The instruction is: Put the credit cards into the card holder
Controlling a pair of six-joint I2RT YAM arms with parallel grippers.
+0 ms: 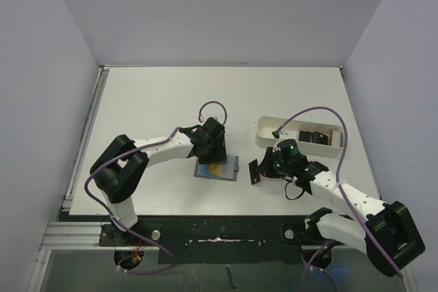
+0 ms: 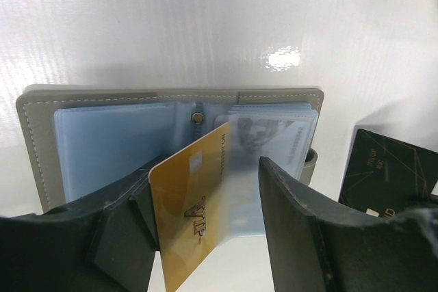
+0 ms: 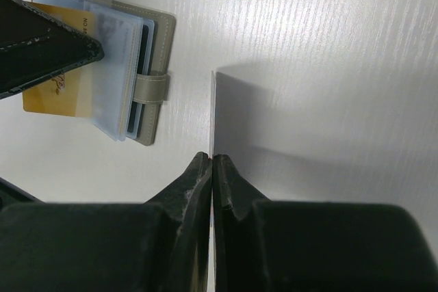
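Note:
The grey card holder [image 2: 96,96] lies open on the table with clear sleeves. A yellow card [image 2: 189,210] stands tilted over the sleeves, between the fingers of my left gripper [image 1: 215,153], which is open around it. A dark card [image 1: 254,172] is upright in my right gripper, which is shut on it; in the right wrist view it shows edge-on. The same dark card [image 2: 387,169] shows at the right of the left wrist view.
A white tray [image 1: 267,124] with several cards and blocks sits at the back right. The table's back and left areas are otherwise clear.

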